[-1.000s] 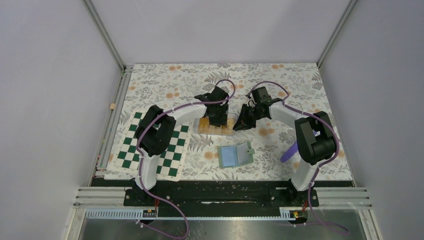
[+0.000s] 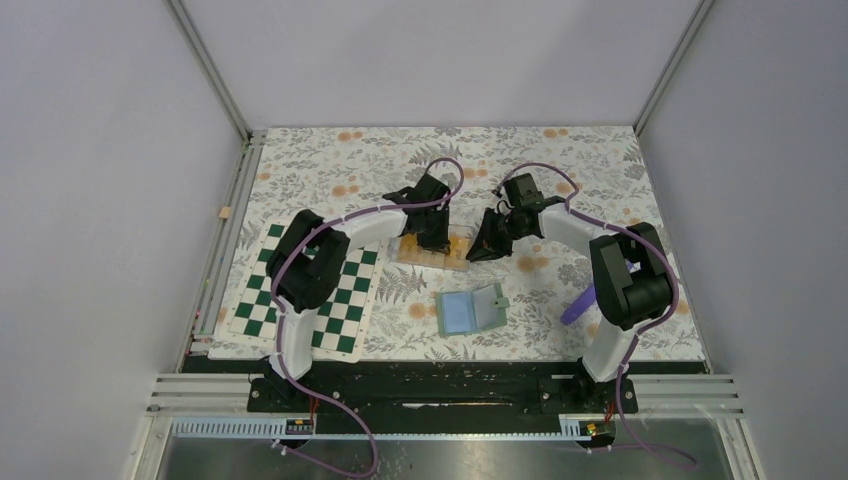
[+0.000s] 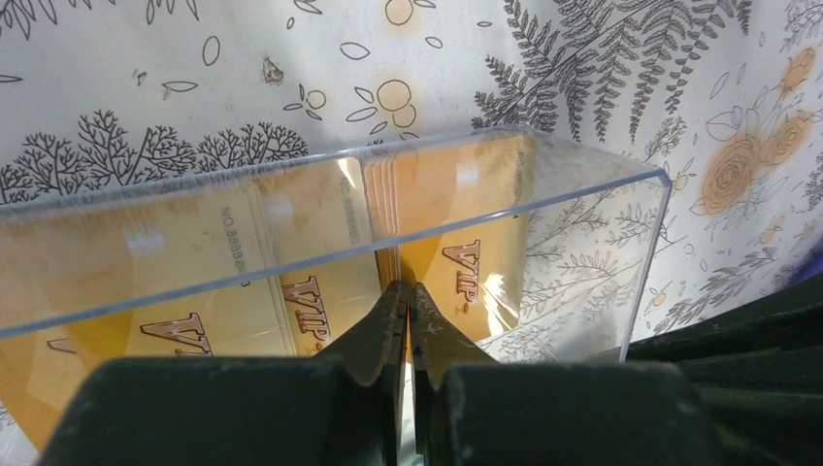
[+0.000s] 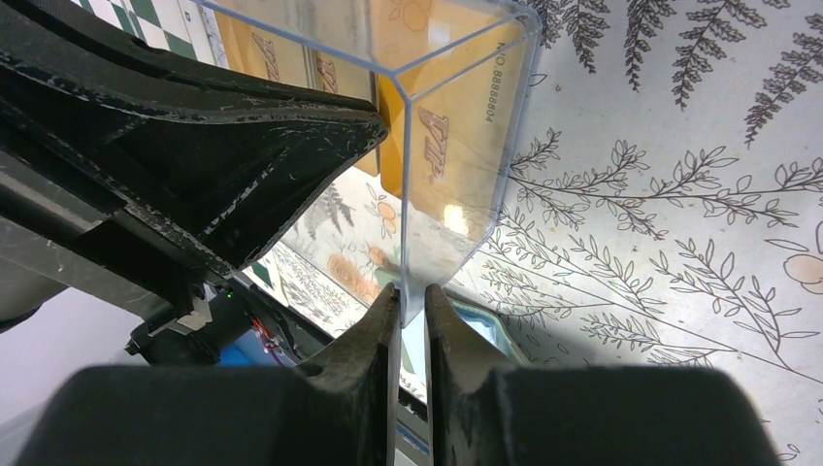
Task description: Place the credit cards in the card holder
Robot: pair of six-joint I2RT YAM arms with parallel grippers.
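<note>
A clear plastic box of gold VIP cards lies mid-table. My left gripper is shut, its tips down at the cards, between two groups, with nothing seen held. My right gripper is shut on the box's near right corner. An open card holder with a pale blue inside and green edge lies in front of the box in the top view.
A green-checked board lies at the left under the left arm. A purple object is at the right beside the right arm. The back of the table is clear.
My left gripper has shifted very slightly left over the box. The right arm and the card holder stay where they were.
</note>
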